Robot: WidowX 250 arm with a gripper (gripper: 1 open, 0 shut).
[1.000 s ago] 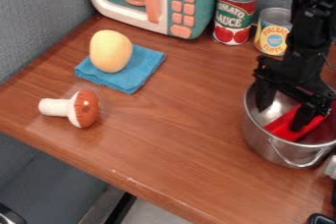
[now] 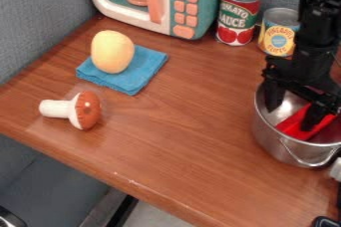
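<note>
A black gripper (image 2: 296,102) reaches down from the upper right into a silver metal pot (image 2: 277,143) at the right of the table (image 2: 173,141). A red object (image 2: 302,127) lies inside the pot, right at the fingertips. Whether the fingers are closed on it cannot be made out.
A toy mushroom (image 2: 83,111) lies at the left; a yellow egg (image 2: 112,52) sits on a blue cloth (image 2: 138,75). A teal toy microwave (image 2: 186,2) and two cans, red (image 2: 237,17) and yellow (image 2: 277,34), stand at the back. The table's middle is clear.
</note>
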